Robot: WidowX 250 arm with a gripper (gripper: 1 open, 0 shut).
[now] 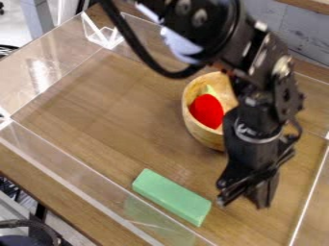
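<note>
My gripper (pixel 241 192) hangs over the right part of the wooden floor, right of a green block (pixel 171 197) that lies flat near the front. The gripper looks shut, with nothing visible between its fingers. Behind it, a round wooden bowl (pixel 199 130) holds a red round object (pixel 207 110) and something pale beside it; the bowl's right side is hidden by the arm.
Clear plastic walls (pixel 64 152) edge the work area at the left and front. The left and middle of the floor (pixel 96 106) are bare. A grey wood panel stands at the back right.
</note>
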